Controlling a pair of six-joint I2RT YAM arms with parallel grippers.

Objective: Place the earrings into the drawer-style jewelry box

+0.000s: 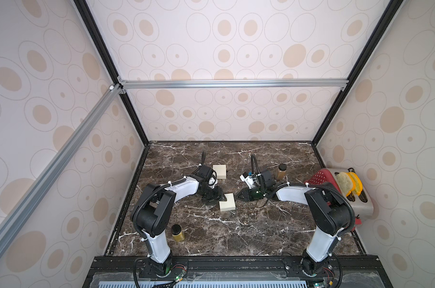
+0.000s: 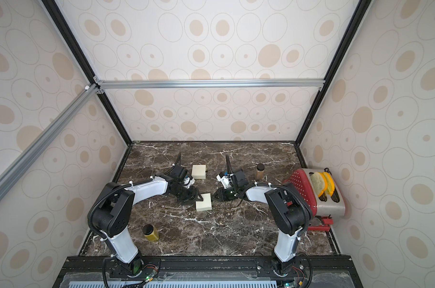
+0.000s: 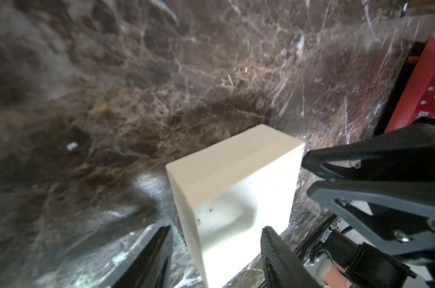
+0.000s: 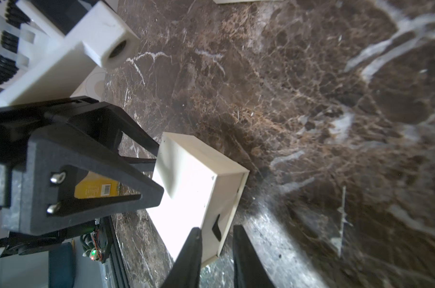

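Observation:
A cream box point(image 1: 227, 202) lies on the dark marble surface between my grippers, its faces filling much of both wrist views; a dark slot shows on one side point(image 4: 216, 225). My left gripper is at the box's left side, its fingers apart with the box just beyond them. My right gripper sits just off the box's right side, fingertips apart, nothing seen held. A second cream box point(image 2: 198, 171) sits behind, farther back. I cannot make out any earrings.
A yellow-lidded or dark-lidded jar point(image 1: 177, 234) stands front left, a brown jar point(image 2: 259, 172) back right. A red toaster point(image 2: 314, 192) with yellow items is at the right wall. The back left and front middle are clear.

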